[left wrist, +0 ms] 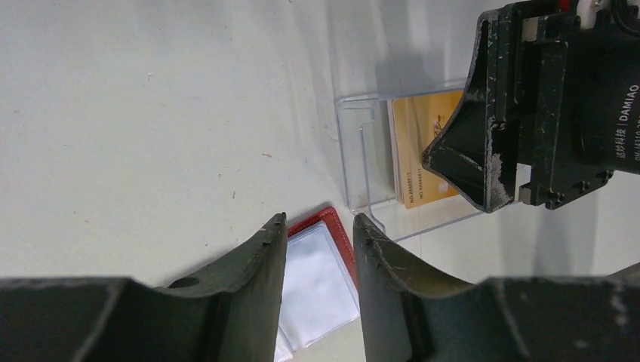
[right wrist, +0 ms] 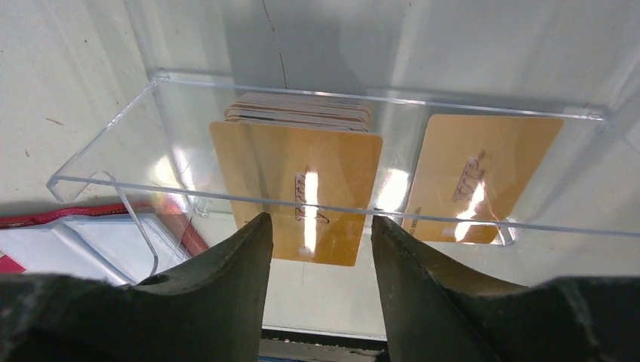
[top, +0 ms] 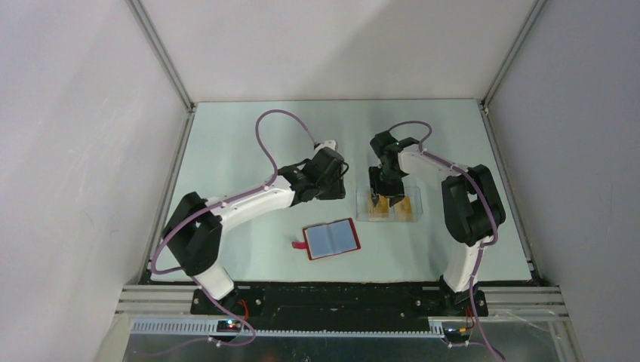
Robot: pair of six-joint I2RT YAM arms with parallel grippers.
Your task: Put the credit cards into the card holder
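Note:
Gold credit cards point(right wrist: 298, 177) lie stacked inside a clear acrylic box point(top: 420, 219), with another gold card point(right wrist: 483, 170) in the box's right part. The card holder point(top: 332, 238), red-edged with pale clear sleeves, rests spread flat in front of and left of the box. Over the box hangs my right gripper, open and empty, with the card stack showing beyond its fingers. My left gripper is part open with nothing between its fingertips, above the table behind the holder and left of the box. In the left wrist view it overlaps the holder's corner point(left wrist: 343, 237).
A red tab point(top: 299, 245) sticks out from the holder's left side. The acrylic box's front wall point(right wrist: 302, 202) stands up near the right fingers. Bare table point(top: 249, 151) lies to the left and at the back.

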